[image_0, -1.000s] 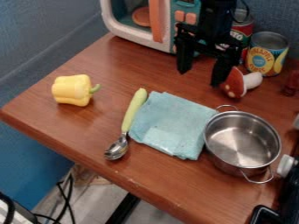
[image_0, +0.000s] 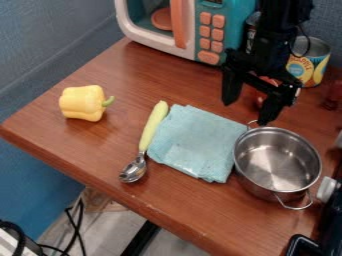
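My black gripper (image_0: 247, 94) hangs over the back right of the wooden table, above and behind the steel pot (image_0: 277, 163), its fingers apart and pointing down. A red and white object (image_0: 261, 100) behind it is mostly hidden by the gripper; whether it is between the fingers, I cannot tell. A folded blue cloth (image_0: 194, 145) lies left of the pot.
A yellow pepper (image_0: 83, 103) lies at the left. A spoon (image_0: 132, 168) with a pale yellow handle lies beside the cloth. A toy microwave (image_0: 186, 25), cans (image_0: 306, 63) and a small red bottle (image_0: 334, 95) stand at the back. The left-centre table is clear.
The gripper has moved down and to the right, toward the front, over the red and white object, which is now mostly covered by it.
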